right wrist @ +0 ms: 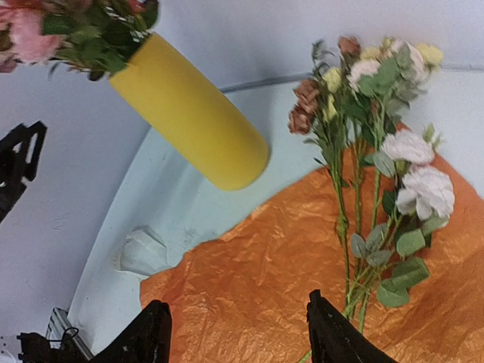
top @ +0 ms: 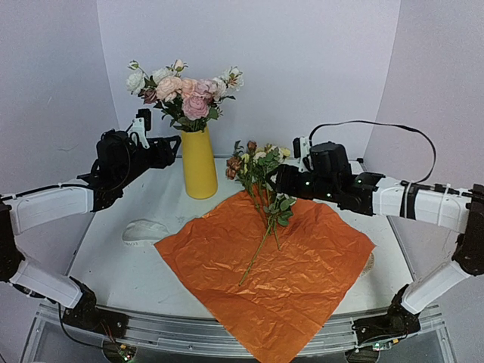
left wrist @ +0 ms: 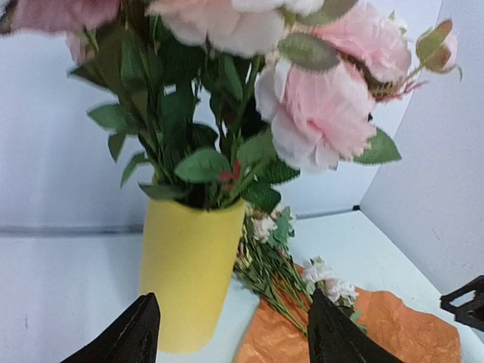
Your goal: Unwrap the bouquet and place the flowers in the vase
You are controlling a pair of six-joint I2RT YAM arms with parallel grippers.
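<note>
The tall yellow vase stands upright at the back, filled with pink and white flowers. Loose stems with brown, cream and white blooms lie on the orange sheet, their stalks pointing toward the front. My left gripper is beside the vase's upper left side; in the left wrist view its fingers are apart and empty. Above the loose flowers hangs my right gripper, partly covering them from the top. Its fingers are spread, with nothing held between them.
The orange sheet covers the middle of the white table and hangs over its front edge. A whitish, clear object lies on the table left of the sheet. Bare table shows at the front left.
</note>
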